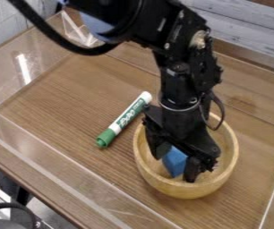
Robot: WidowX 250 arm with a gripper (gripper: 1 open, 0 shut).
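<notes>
The black gripper point(175, 154) is lowered into a round wooden bowl point(190, 186) on the right side of the table. It is open, its fingers around a blue block point(173, 163) inside the bowl, which they partly hide. Whether they touch the block cannot be told.
A green-and-white marker point(124, 120) lies just left of the bowl on the wooden table point(68, 107). The left part of the table is clear. A black cable hangs past the near left edge.
</notes>
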